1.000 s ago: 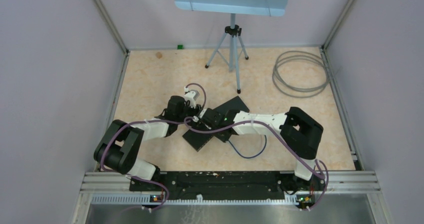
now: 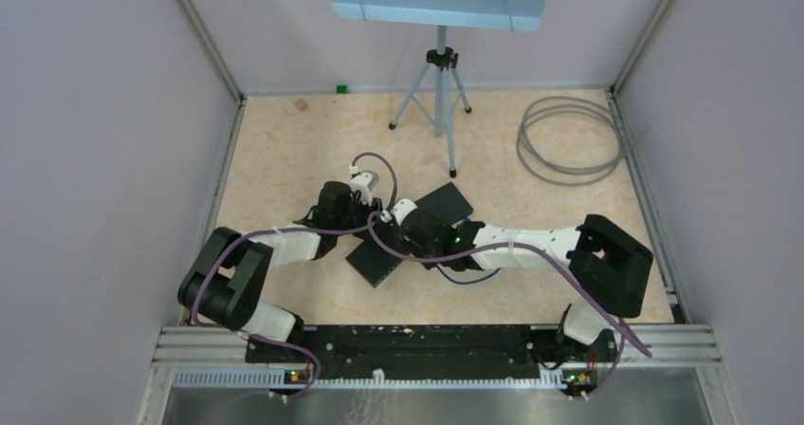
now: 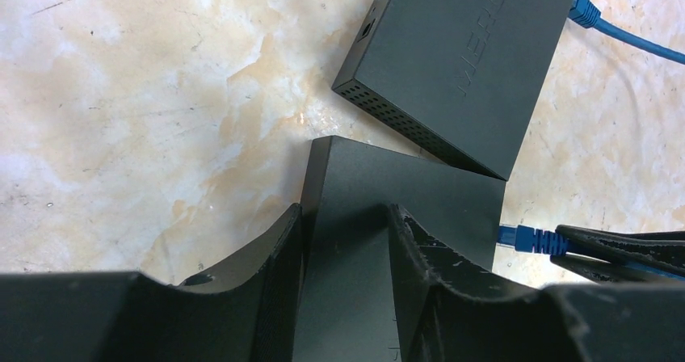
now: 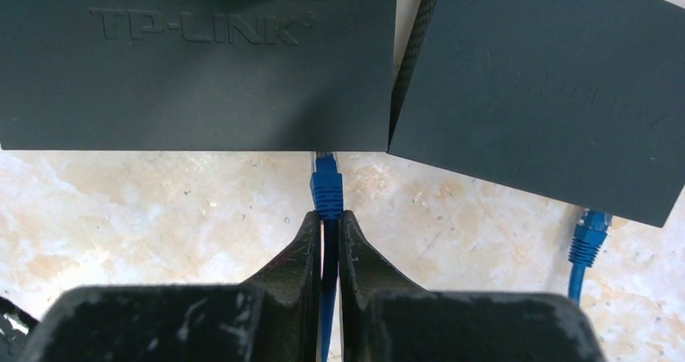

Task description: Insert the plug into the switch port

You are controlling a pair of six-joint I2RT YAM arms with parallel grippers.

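Observation:
The black TP-LINK switch (image 4: 202,79) lies flat on the table, my left gripper shut on its body, one finger on its top, the other at its side edge. At the switch's long edge sits the blue plug (image 4: 326,191). Its clear tip meets that edge, partly out of sight, and how deep it is in the port I cannot tell. My right gripper is shut on the blue cable just behind the plug's ribbed boot, in line with the plug. From the left wrist view the plug (image 3: 533,239) also points straight at the edge. In the top view the arms hide the plug.
A second black box (image 4: 533,95) touches the switch's corner at an angle, a blue plug (image 4: 590,237) in its side. Farther back are a tripod stand (image 2: 442,93) and a coiled grey cable (image 2: 569,140). Open table lies at the back left.
The right arm has shifted to the right, its elbow most of all, and its gripper a little. The left arm has stayed in place. The loose blue cable has changed its curve.

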